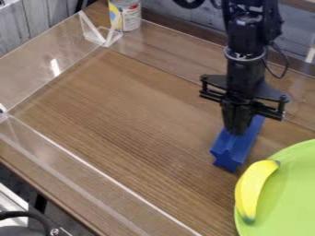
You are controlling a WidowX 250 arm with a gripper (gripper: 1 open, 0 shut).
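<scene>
My black gripper (237, 112) hangs over a blue block (233, 147) on the wooden table, its fingertips at the upper part of the block. The fingers look shut, with nothing clearly between them, though part of the block is hidden behind them. To the block's lower right, a yellow banana (253, 189) lies on a green plate (290, 210).
A can (123, 15) stands at the back left by a clear plastic piece (101, 28). Clear panels edge the table's left side. The middle and left of the wooden table (123, 120) are otherwise bare.
</scene>
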